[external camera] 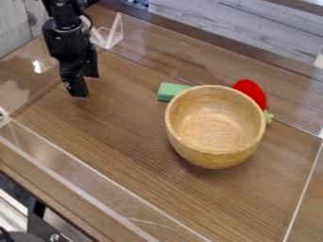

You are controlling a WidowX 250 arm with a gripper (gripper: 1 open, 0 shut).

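My gripper (68,83) is a black arm at the upper left, pointing down over the wooden table, its fingers apart and low near the tabletop, with no object seen between them. A round wooden bowl (213,142) stands right of the middle. A green block (172,91) lies behind the bowl's left side. A red object (250,93) is behind its right side, with a smaller green piece partly hidden beside it.
The wooden table (127,180) is clear in the middle and front. A pale translucent item stands at the top left beside my arm. The bowl is the largest obstacle on the right.
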